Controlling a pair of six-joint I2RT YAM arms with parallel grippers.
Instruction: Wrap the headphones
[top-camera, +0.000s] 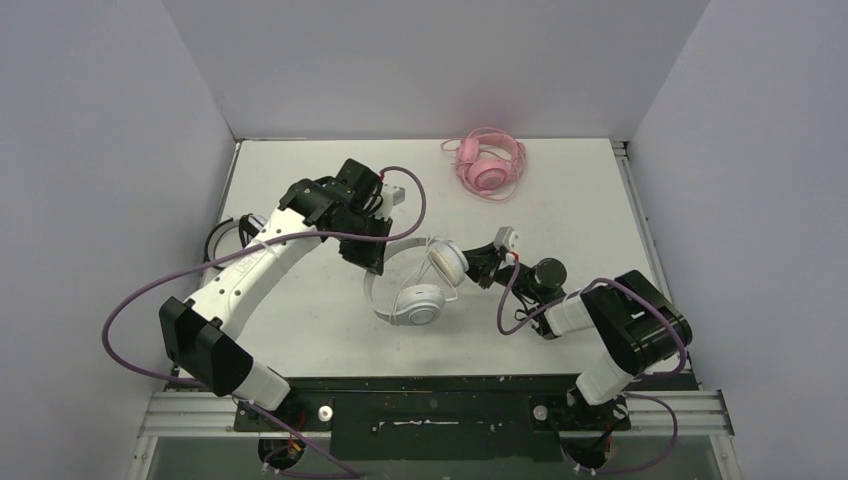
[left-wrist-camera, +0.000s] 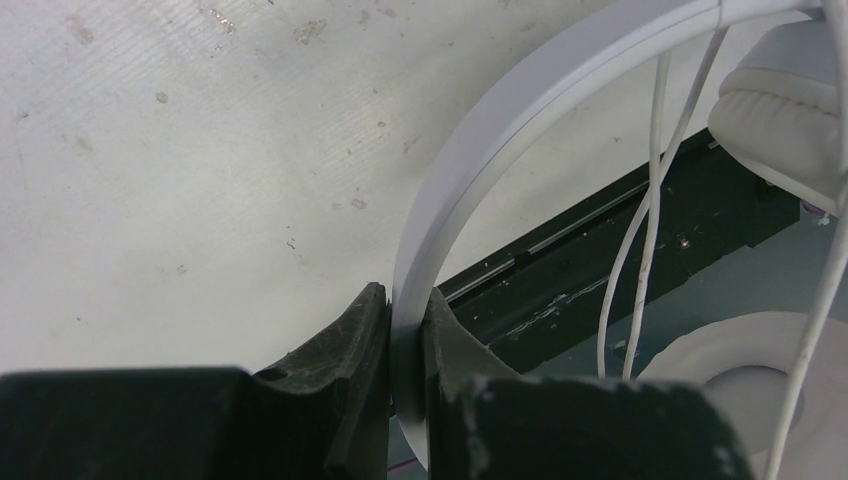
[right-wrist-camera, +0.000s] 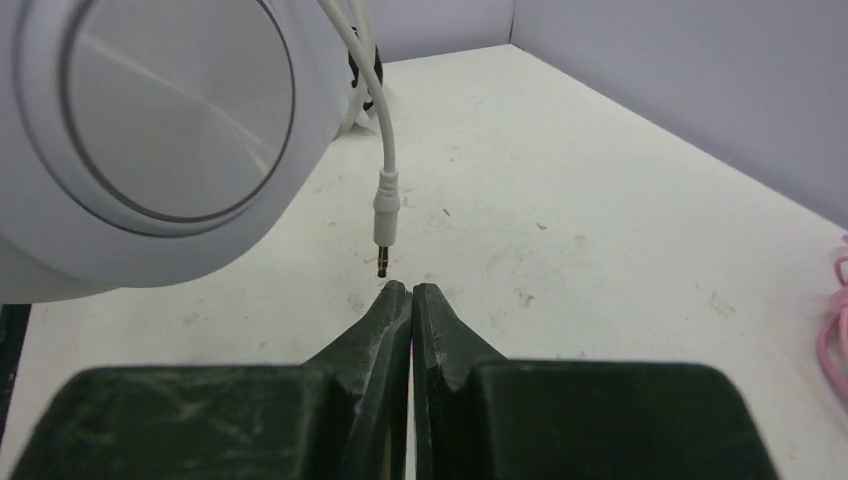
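Note:
White headphones (top-camera: 420, 304) hang over the middle of the table, their white cord (left-wrist-camera: 654, 200) wound across between the two ear cups. My left gripper is shut on the headband (left-wrist-camera: 470, 165). In the right wrist view the cord's end hangs free, its white plug (right-wrist-camera: 386, 210) with a bare metal tip pointing down. My right gripper is shut just below that tip, with nothing between its fingers. An ear cup (right-wrist-camera: 180, 110) fills the upper left of that view, close to the gripper. From above, my right gripper (top-camera: 470, 262) is right beside this cup.
Pink headphones (top-camera: 490, 165) with their cord wound lie at the back of the table. Another white and black headset (top-camera: 228, 240) lies at the left edge, partly behind the left arm. The white table (top-camera: 570, 210) is bare at the right.

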